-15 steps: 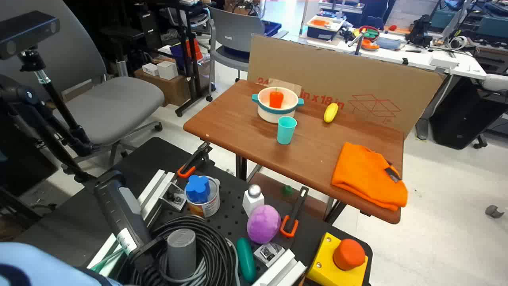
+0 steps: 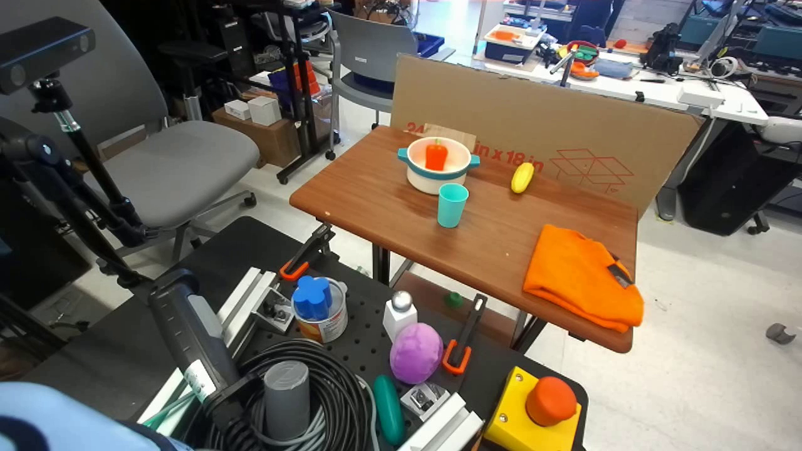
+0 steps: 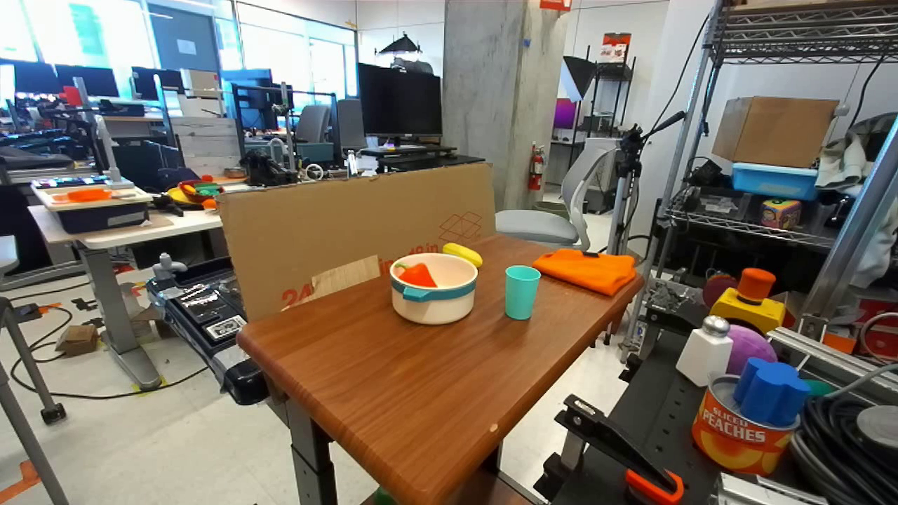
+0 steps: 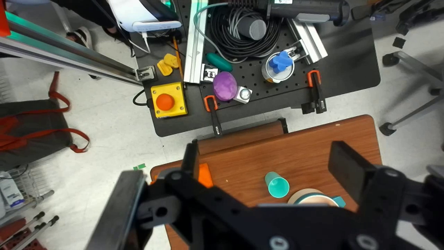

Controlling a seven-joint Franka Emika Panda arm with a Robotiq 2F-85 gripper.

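On the brown table (image 2: 338, 188) stands a cream pot (image 2: 432, 180) with teal handles, and an orange pepper (image 2: 436, 156) lies inside it. Close beside the pot, a turquoise cup (image 2: 452, 205) is upright. A yellow banana-like item (image 2: 522, 178) rests near the cardboard, and a folded orange cloth (image 2: 579, 278) covers the near right corner. In the wrist view my gripper is open, its fingers wide apart above the table with nothing between them at their height. The gripper's body hides part of the pot (image 4: 316, 198) there. Neither exterior view shows the gripper.
A cardboard sheet (image 2: 541, 120) stands along the table's far edge. In front, a black bench (image 2: 361, 316) holds a can (image 2: 331, 319), a purple ball (image 2: 415, 353), coiled cable (image 2: 331, 383) and a yellow box with a red button (image 2: 519, 421). The table's middle is bare.
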